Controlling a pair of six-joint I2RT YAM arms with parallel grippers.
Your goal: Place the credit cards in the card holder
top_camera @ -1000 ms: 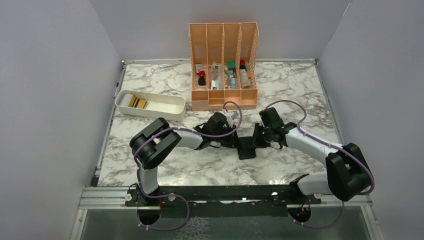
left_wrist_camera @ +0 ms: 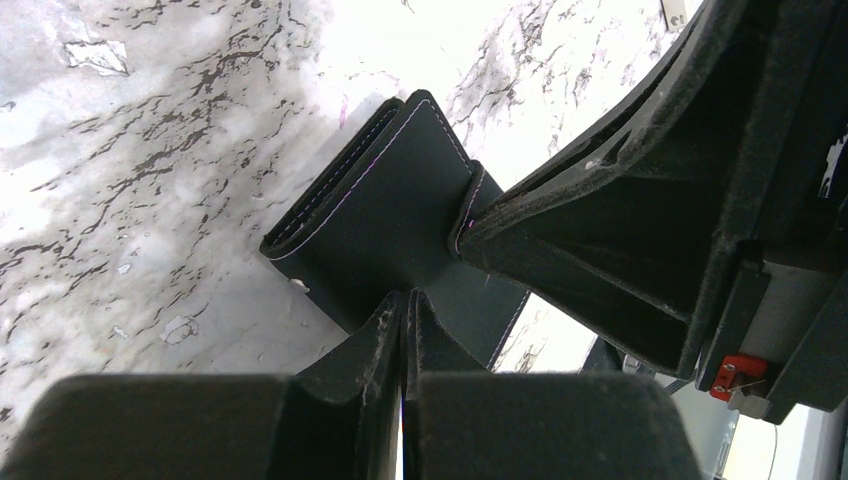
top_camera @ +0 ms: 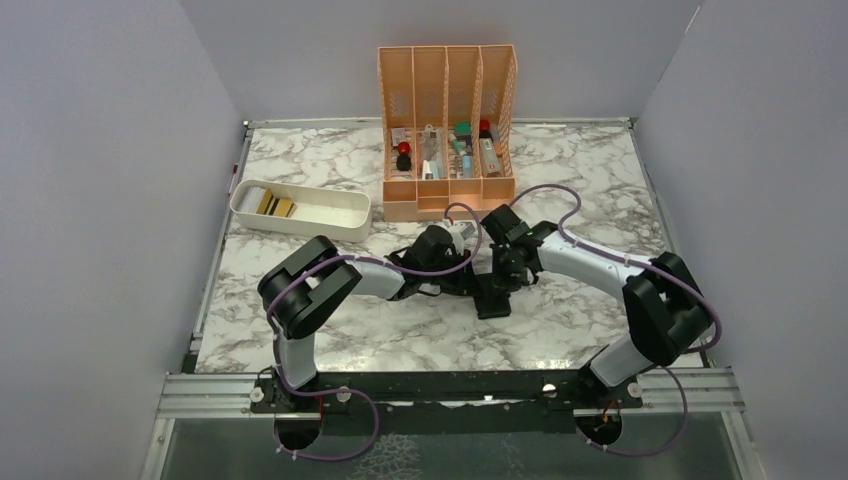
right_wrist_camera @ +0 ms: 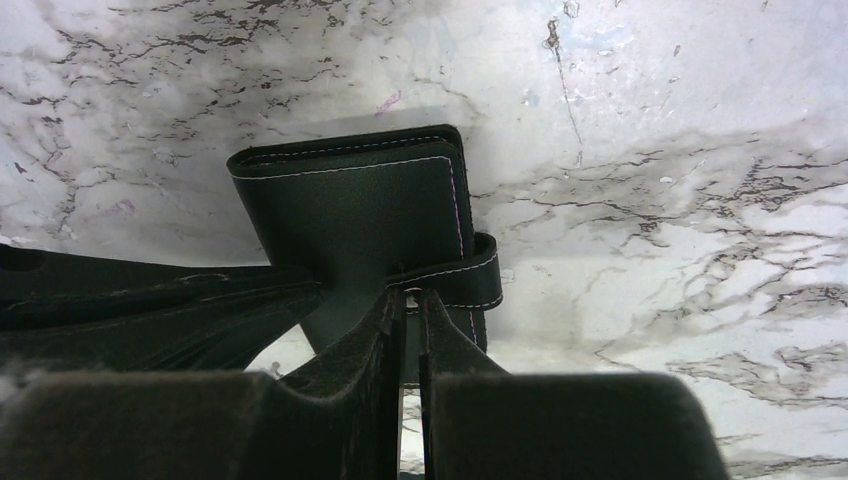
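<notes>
The black card holder (top_camera: 493, 297) lies folded on the marble table between both arms. Its stitched strap (right_wrist_camera: 450, 279) bows out past the right edge and curls back over the front face. My right gripper is shut on that strap's end, above the front cover; a bit of the metal snap shows at the fingertips. From the other side, my left gripper is shut on the card holder's edge, its tips pressed together at the cover. What lies between the left tips is hidden. Yellow and black cards (top_camera: 275, 204) sit in the white tray.
The white tray (top_camera: 335, 213) stands at the back left. Behind the arms is an orange compartment box (top_camera: 447, 205) with several small items. Bare marble lies in front of the holder and to its right.
My right gripper has moved left over the card holder from its right edge, its arm swinging inward. The left arm and the holder have stayed almost still.
</notes>
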